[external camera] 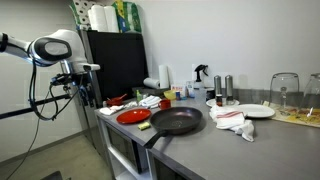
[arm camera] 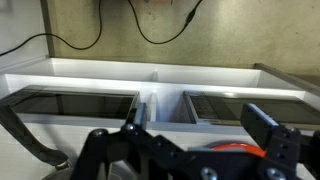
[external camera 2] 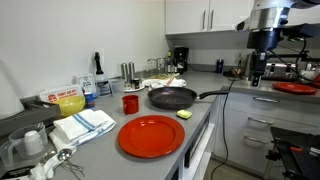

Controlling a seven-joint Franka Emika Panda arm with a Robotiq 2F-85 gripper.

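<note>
My gripper [external camera 2: 257, 77] hangs beside the counter, pointing down in front of the white drawers, clear of everything on the counter. In exterior view 1 the arm [external camera: 65, 48] stands at the far left. Its fingers are too small and dark to tell whether they are apart. A black frying pan [external camera: 175, 121] rests on the grey counter, its handle [external camera 2: 213, 94] reaching over the front edge. Close by are a red plate [external camera 2: 151, 136] and a yellow-green sponge [external camera 2: 184, 113]. The wrist view looks down on the floor [arm camera: 220, 30] and the white cabinet fronts.
A red mug [external camera 2: 131, 105] stands behind the pan. White cloths lie at both sides, one cloth [external camera: 232, 120] near a white plate [external camera: 254, 111]. Glass jars [external camera: 285, 90] and bottles line the wall. In exterior view 1, the counter's right front is bare.
</note>
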